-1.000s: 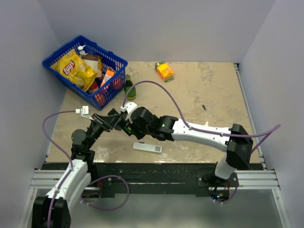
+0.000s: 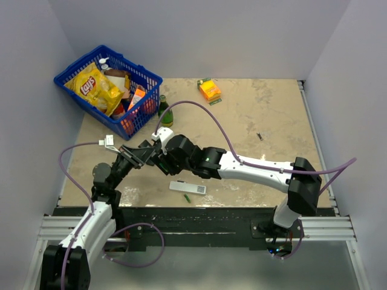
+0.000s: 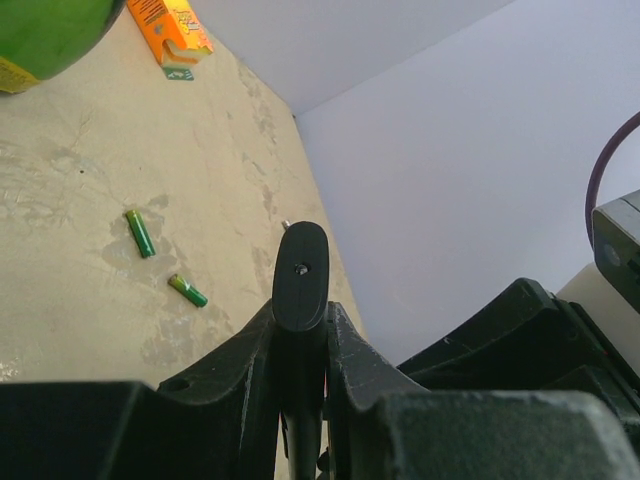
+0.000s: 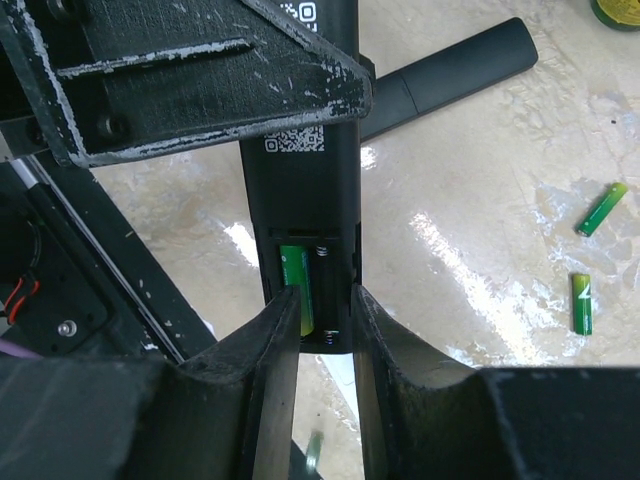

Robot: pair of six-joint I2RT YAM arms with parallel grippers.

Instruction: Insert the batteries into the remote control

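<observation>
The black remote (image 4: 300, 190) is held upright in my left gripper, shut on it, its back compartment facing my right wrist camera. One green battery (image 4: 298, 285) lies in the compartment's left slot; the other slot looks dark. My right gripper has its fingertips at the compartment's lower end, partly apart, over the battery's side. A loose green battery lies on the table, another (image 4: 581, 303) below that one. Another black remote lies face down behind the held remote.
A blue basket (image 2: 74, 84) of groceries stands back left, beside a green bottle (image 2: 166, 112). A yellow pack (image 2: 210, 90) lies at the back. A white remote (image 2: 187, 188) lies near the front edge. The table's right half is mostly clear.
Both arms have barely moved in the top view; the left arm and its cable have shifted very slightly.
</observation>
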